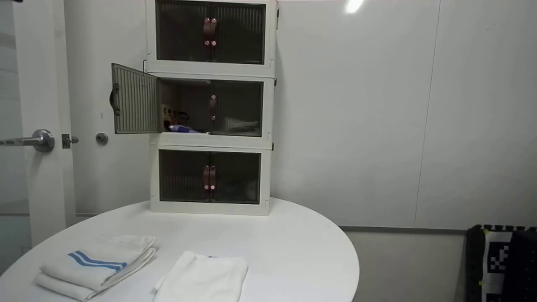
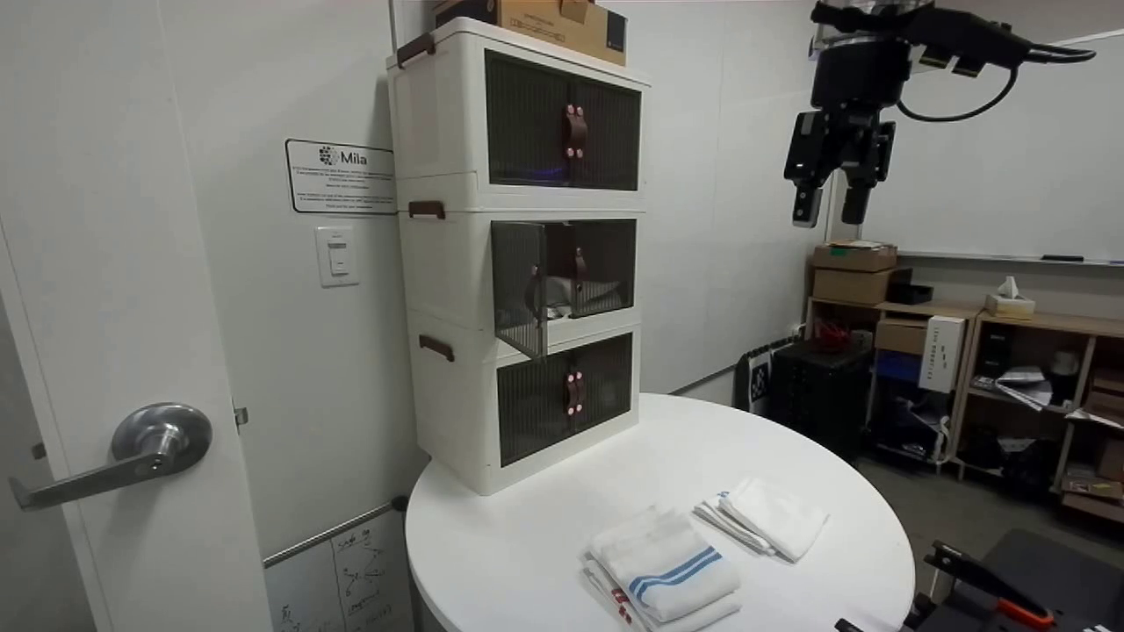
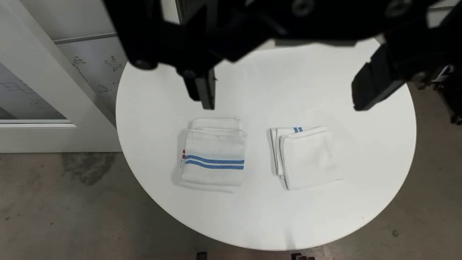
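My gripper [image 2: 832,216] hangs high above the right side of the round table, its fingers spread and nothing between them. Looking down in the wrist view, the open gripper frames the tabletop beyond it. Two folded white cloths lie apart on the table: one with blue stripes [image 3: 212,147] on the left, and a mostly plain cloth [image 3: 307,160] on the right. A three-tier cabinet [image 1: 211,209] stands at the table's back. Its middle left door [image 1: 136,100] is swung out, and a purple object [image 1: 182,129] shows inside that compartment. The other cabinet doors are closed.
Bare white tabletop [image 3: 268,221] surrounds the cloths. A room door with a lever handle [image 2: 158,453] stands left of the table. Cardboard boxes [image 2: 569,26] rest on the cabinet, and shelves [image 2: 959,358] stand farther back on the right.
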